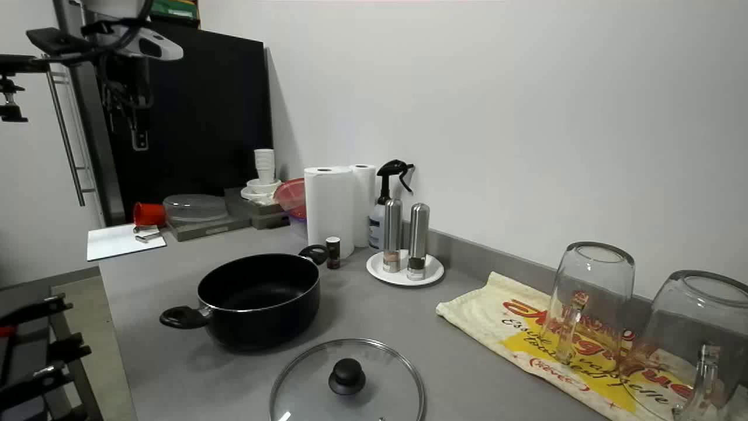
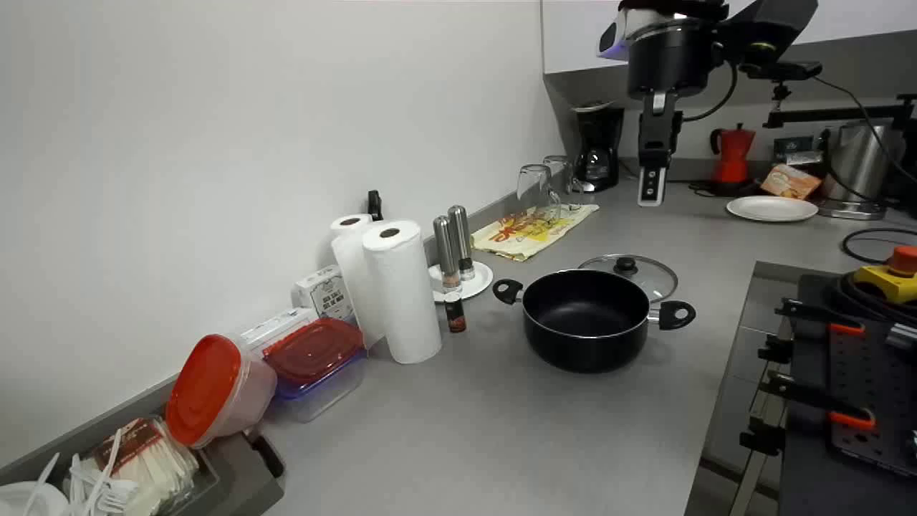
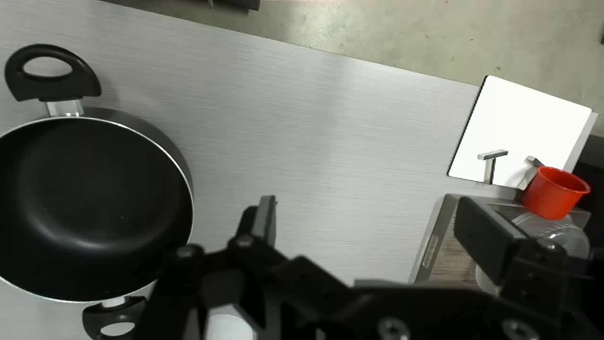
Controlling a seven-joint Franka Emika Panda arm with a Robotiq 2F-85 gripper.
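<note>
A black two-handled pot point(image 1: 258, 298) stands on the grey counter without its lid; from the wrist view the pot point(image 3: 90, 209) looks empty. Its glass lid point(image 1: 308, 382) with a black knob lies flat on the counter beside it. High above the counter hangs my gripper point(image 2: 653, 185), clear of every object. In the wrist view the gripper is open, its fingers wide apart with only bare counter seen between them.
Two paper towel rolls point(image 2: 400, 292), a spice jar point(image 1: 333, 252) and a white plate with two mills point(image 1: 405, 277) line the wall. Upturned glass mugs point(image 1: 592, 294) rest on a cloth. A red cup point(image 3: 552, 192) lies near a white board point(image 3: 512, 127). Counter between pot and board is free.
</note>
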